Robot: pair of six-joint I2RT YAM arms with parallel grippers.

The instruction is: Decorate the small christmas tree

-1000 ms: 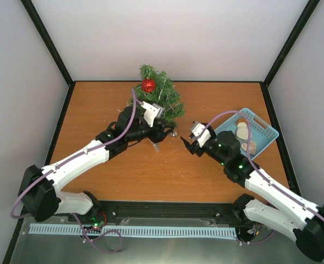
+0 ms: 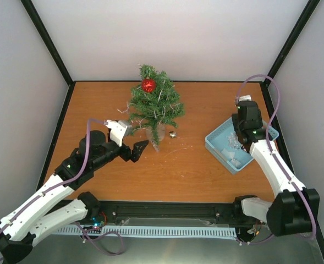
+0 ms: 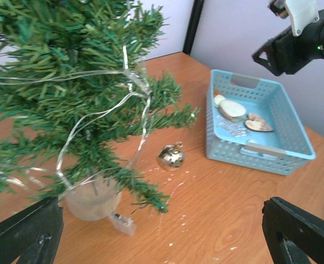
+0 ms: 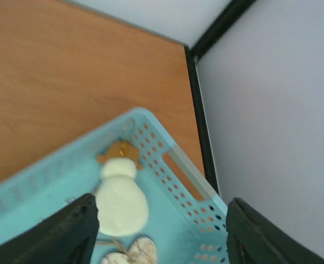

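The small tree (image 2: pixel 155 102) stands in a clear pot (image 3: pixel 93 198), wound with wire lights, a red bauble (image 2: pixel 148 85) near its top. A silver ornament (image 3: pixel 171 157) lies on the table right of it. My left gripper hangs open before the tree's lower branches, empty. My right gripper is over the blue basket (image 2: pixel 219 148), its fingers apart with nothing seen between them. In the basket are a white snowman-shaped piece (image 4: pixel 120 201), a brown ornament (image 4: pixel 120 148) and flat pieces (image 4: pixel 142 253).
Bare wooden table (image 2: pixel 189 173) fills the front middle. Walls and dark frame edges border the back and sides, close to the basket's right side.
My left gripper has moved left and toward the front from the silver ornament's vicinity. My right arm has swung right and away from the middle to over the basket.
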